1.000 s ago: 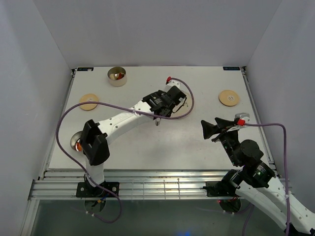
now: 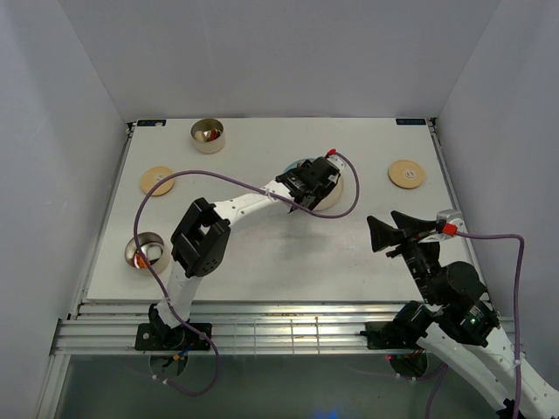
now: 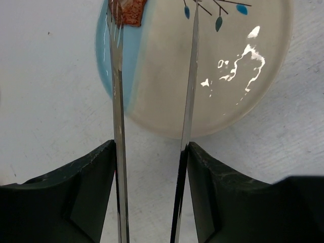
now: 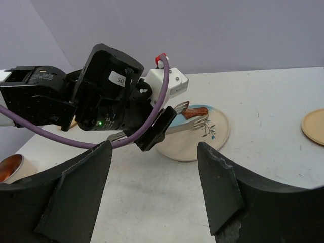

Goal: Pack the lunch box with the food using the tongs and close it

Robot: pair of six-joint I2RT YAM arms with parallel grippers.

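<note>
A plate (image 4: 185,147), cream with a blue side and a leaf pattern, lies on the table; the left arm covers much of it in the top view. On its blue part rests a brown piece of food, also visible at the upper left of the left wrist view. My left gripper, with long metal fork-like tongs between its black fingers (image 3: 118,96), is open over the plate. One fork tip overlaps the food; contact is unclear. My right gripper (image 2: 393,229) hangs over the table's right side, its black fingers (image 4: 81,187) apart and nothing visible between them.
A round pot (image 2: 208,147) with food in it stands at the back left, another pot (image 2: 157,266) at the front left. Flat wooden discs (image 2: 157,180) lie at left and right. The front middle of the table is clear.
My left gripper has shifted right and slightly toward the table's front, over the plate. The right arm has drifted slightly to the right and forward. More of the front-left pot's contents shows.
</note>
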